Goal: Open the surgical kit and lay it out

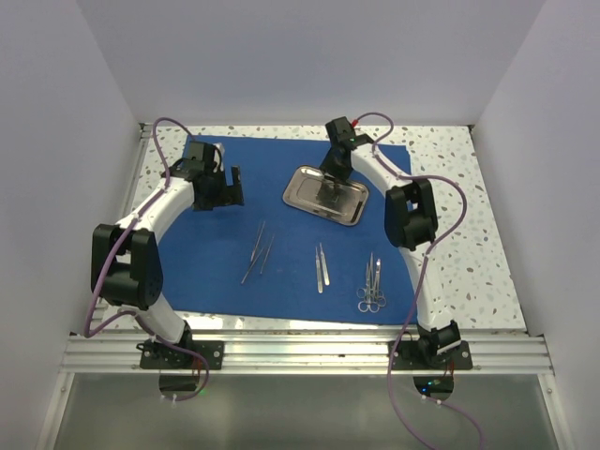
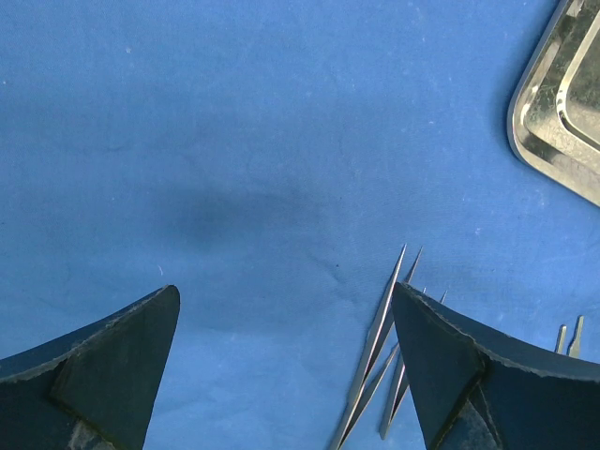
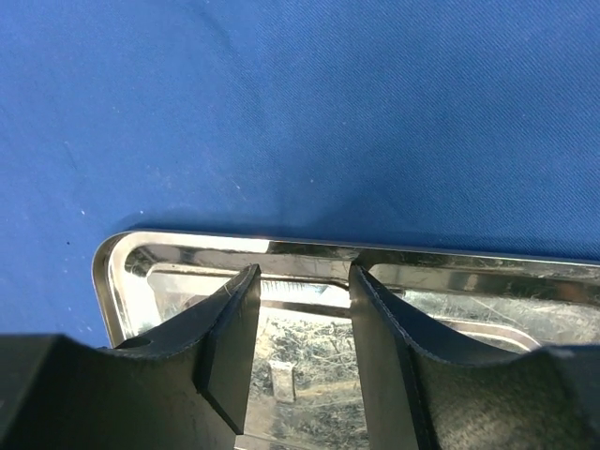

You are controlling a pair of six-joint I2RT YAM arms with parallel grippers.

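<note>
A metal tray [image 1: 298, 193] rests on the blue cloth, and I see nothing that is clearly an instrument inside it. Over its far rim is my right gripper, part open, the fingers [image 3: 234, 328] apart above the tray's inner edge; only a shiny strip of tray shows in the gap. Tweezers [image 1: 256, 244] lie left of centre on the cloth, two slim scalpel-like tools [image 1: 319, 272] near the middle, and several scissor-handled instruments [image 1: 368, 292] at the right front. My left gripper is open over bare cloth, behind the tweezers.
The blue cloth [image 1: 202, 272] has free room at left and front. Speckled table [image 1: 469, 234] shows beyond the cloth's right side. A small pale patch [image 3: 282, 380], perhaps a reflection, shows on the tray floor.
</note>
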